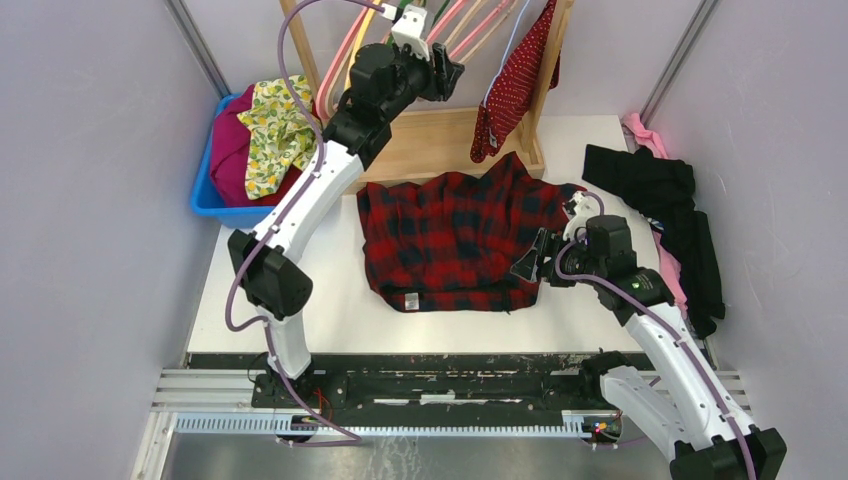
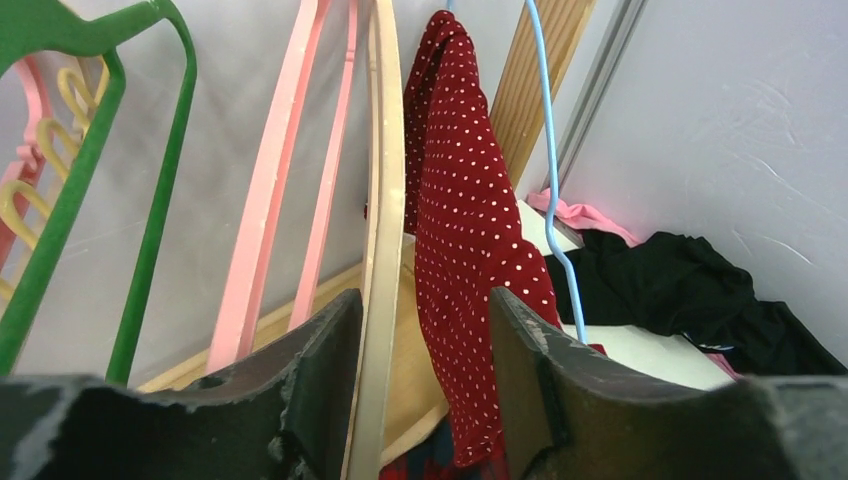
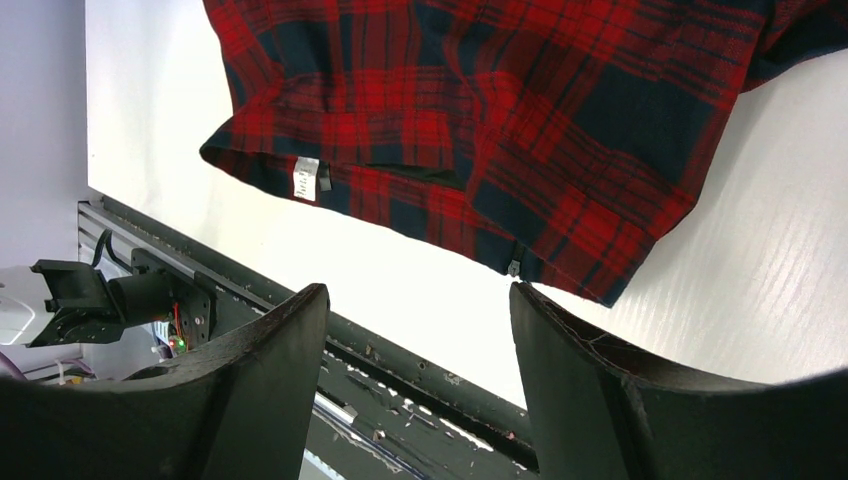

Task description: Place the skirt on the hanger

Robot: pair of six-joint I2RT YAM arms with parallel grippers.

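Observation:
The red and dark navy plaid skirt point(image 1: 455, 240) lies spread and rumpled on the white table, its waist edge with a white tag point(image 3: 306, 178) toward the front. Up at the rack, my left gripper is part open around a pale beige hanger point(image 2: 384, 240), which runs between its fingers, close to the left one; a gap remains on the right side. My right gripper stands open above the skirt's front right corner, empty between its fingers. The plaid cloth lies ahead of its fingertips, with white table showing in between.
On the wooden rack point(image 1: 430, 135) hang pink, green and blue hangers and a dark red dotted garment point(image 2: 455, 200). A blue bin point(image 1: 205, 195) of clothes stands at left. Black clothing point(image 1: 650, 190) lies at right. Bare table shows in front of the skirt.

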